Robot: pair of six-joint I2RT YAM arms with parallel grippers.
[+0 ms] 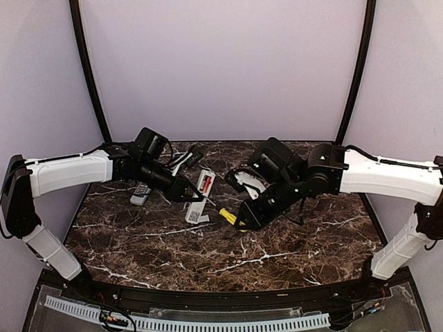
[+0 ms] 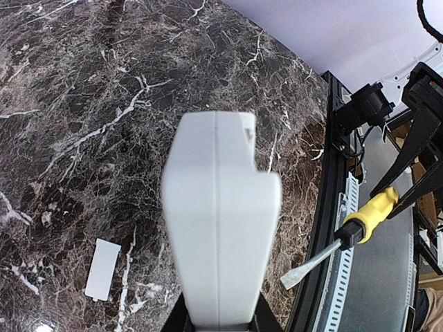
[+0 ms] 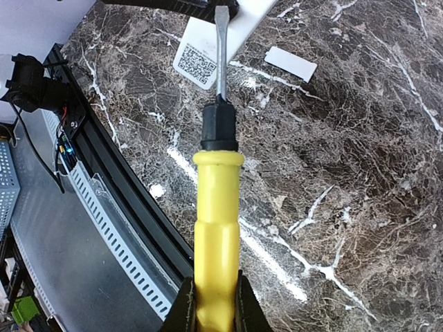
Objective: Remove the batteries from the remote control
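Note:
A white remote control (image 1: 194, 212) hangs over the table, gripped by my left gripper. Its battery side faces up in the top view, with a red battery (image 1: 207, 182) showing in the compartment. My right gripper is shut around the yellow handle of a screwdriver (image 3: 217, 235). The blade points toward the remote; in the left wrist view its tip is to the right of the remote, visibly apart from it. In the right wrist view the tip overlaps a dark left finger (image 3: 201, 10), so contact cannot be judged there. The small white battery cover (image 3: 291, 63) lies on the table.
A second remote (image 1: 140, 194) lies on the left of the marble table (image 1: 228, 259), partly behind my left arm. The two grippers are close together over the table's middle. The front and right of the tabletop are clear.

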